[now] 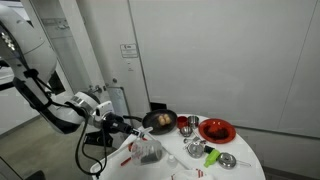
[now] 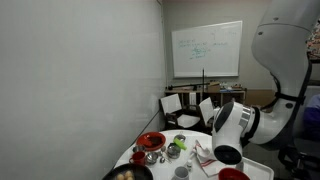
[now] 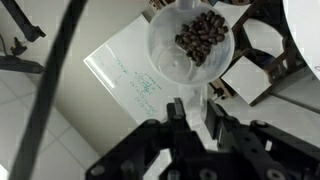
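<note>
A clear container (image 3: 172,66) with a handle (image 3: 199,100) fills the upper middle of the wrist view, and dark brown beans (image 3: 203,34) lie together on one side inside it. My gripper is shut on the handle. In exterior view 1 the gripper (image 1: 139,131) is at the left part of the white table, above a clear container (image 1: 147,153). The container holds dark brown beans.
Behind the gripper is a black pan (image 1: 160,122) with something brown in it. A red bowl (image 1: 216,130) stands at the right, near metal pots (image 1: 195,147) and a green object (image 1: 212,157). A white wall (image 1: 220,60) closes off the back.
</note>
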